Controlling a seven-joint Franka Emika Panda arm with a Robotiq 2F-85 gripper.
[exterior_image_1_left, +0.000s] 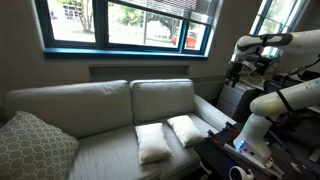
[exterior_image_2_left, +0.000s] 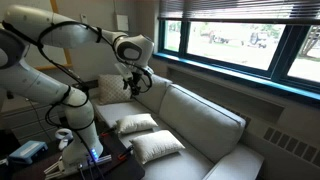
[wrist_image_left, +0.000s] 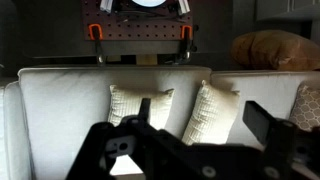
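Observation:
My gripper (exterior_image_1_left: 236, 76) hangs in the air above the right end of a grey sofa (exterior_image_1_left: 90, 100), apart from everything below. It also shows in the second exterior view as a dark gripper (exterior_image_2_left: 130, 84). The gripper stands open in the wrist view, its dark fingers spread wide with nothing visible between them. Two small pale cushions lie on the seat: a cushion (wrist_image_left: 140, 104) and a tilted cushion (wrist_image_left: 210, 113). A larger patterned cushion (exterior_image_1_left: 36, 148) leans at the sofa's far end. The gripper's dark body hides part of the seat.
The arm's base stands on a black perforated table (wrist_image_left: 150, 46) with orange clamps (wrist_image_left: 97, 32), right beside the sofa's front. A brown object (wrist_image_left: 276, 50) lies near the table. Windows (exterior_image_2_left: 230, 38) line the wall behind; the air over the seat is clear.

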